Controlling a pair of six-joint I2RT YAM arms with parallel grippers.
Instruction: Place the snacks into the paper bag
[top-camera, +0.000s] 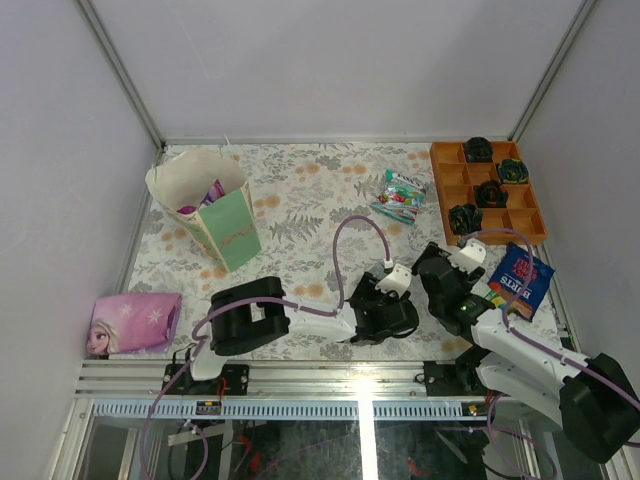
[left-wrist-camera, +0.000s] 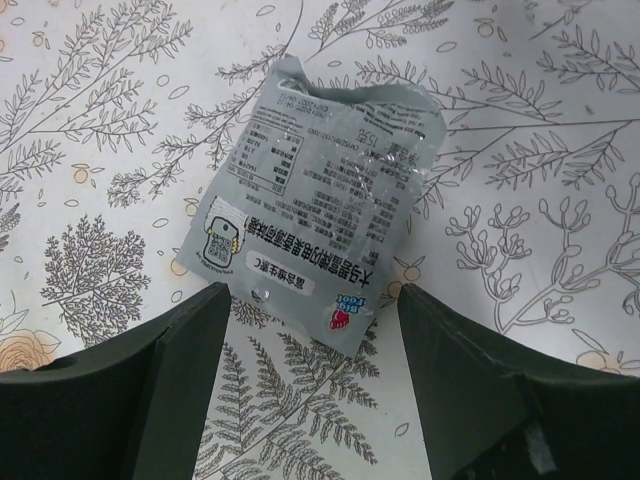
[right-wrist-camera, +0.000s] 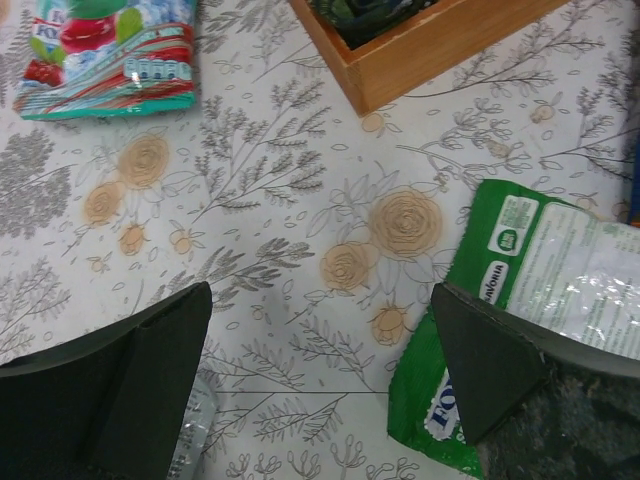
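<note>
A grey snack packet (left-wrist-camera: 310, 190) with printed text lies flat on the table, just ahead of my left gripper, which is open and empty. From above, that packet is hidden by the left arm. My right gripper is also open over bare table, with a green snack packet (right-wrist-camera: 470, 270) partly under its right finger. A teal and red candy packet (top-camera: 400, 197) lies left of the wooden tray. At the right edge rests a blue snack packet (top-camera: 521, 278). The paper bag (top-camera: 235, 230) stands at left, something purple inside its mouth.
A wooden compartment tray (top-camera: 455, 185) holding several dark coiled items fills the back right corner. A pink folded pouch (top-camera: 137, 322) lies front left. Open table stretches between the bag and the candy packet. The two grippers are close together.
</note>
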